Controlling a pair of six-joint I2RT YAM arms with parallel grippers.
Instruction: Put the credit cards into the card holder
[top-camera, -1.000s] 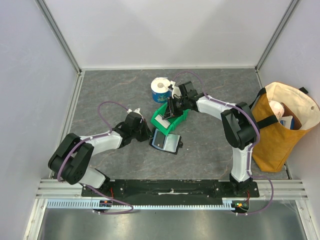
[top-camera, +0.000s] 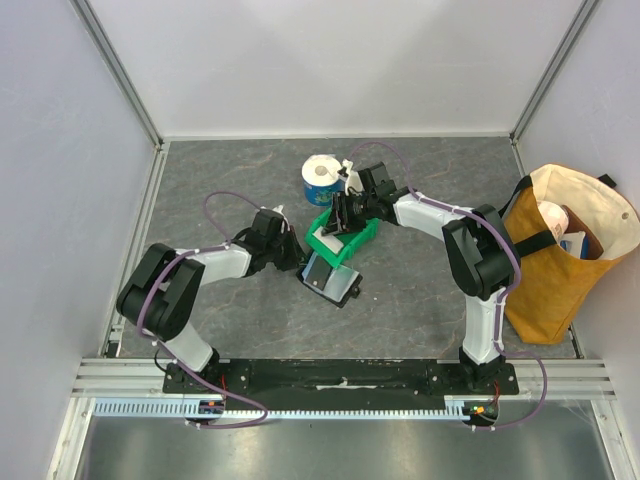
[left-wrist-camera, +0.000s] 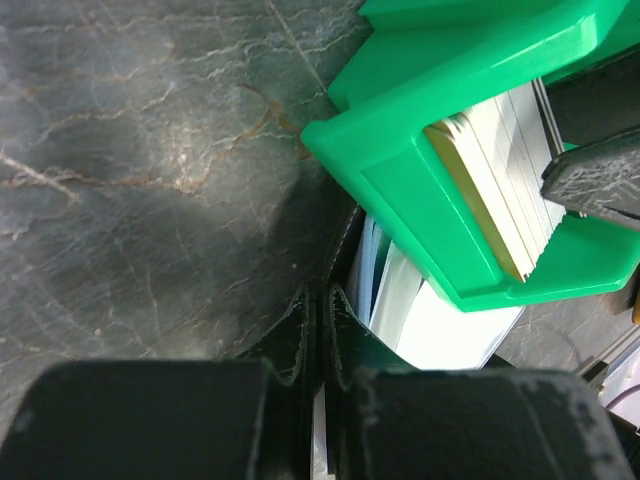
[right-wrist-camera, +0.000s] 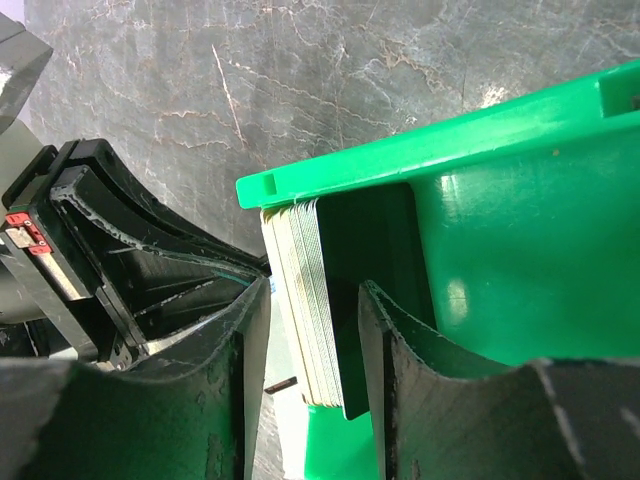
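The open card holder (top-camera: 332, 283), dark with pale sleeves, lies on the table and looks tilted in the top view. My left gripper is shut on its dark edge; the pale sleeves (left-wrist-camera: 450, 330) show beside it, partly under the green box. A stack of cards (right-wrist-camera: 302, 300) stands upright at the near end of the green box (right-wrist-camera: 480, 140). Around that stack, my right gripper is open, one finger (right-wrist-camera: 257, 300) on either side. The left wrist view shows the same cards (left-wrist-camera: 495, 180) edge-on beside a right fingertip (left-wrist-camera: 600, 180).
Behind the box stands a blue and white roll-shaped container (top-camera: 321, 180). A yellow bag (top-camera: 540, 270) with items inside sits at the right edge. Bare table (top-camera: 430, 310) shows at the front right and far left. The two grippers are close together.
My left gripper has moved slightly toward the back, turning the card holder, whose near side has swung left. The right arm stays almost in place over the box.
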